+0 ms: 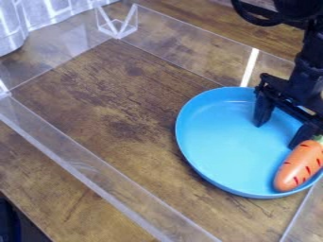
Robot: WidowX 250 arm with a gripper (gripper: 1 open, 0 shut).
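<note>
A black gripper (282, 115) reaches in from the top right, its fingers low over the right half of a blue round plate (217, 142). An orange toy carrot (297, 166) with dark stripes lies on the plate's right side, just below the fingers. One finger points down near the plate's middle-top, the other toward the carrot's upper end. The fingers look spread apart; whether anything is between them is unclear.
Clear plastic walls (101, 180) run along the left and front of the wooden table (101, 90). A white cloth (25, 19) is at the top left. The wood left of the plate is clear.
</note>
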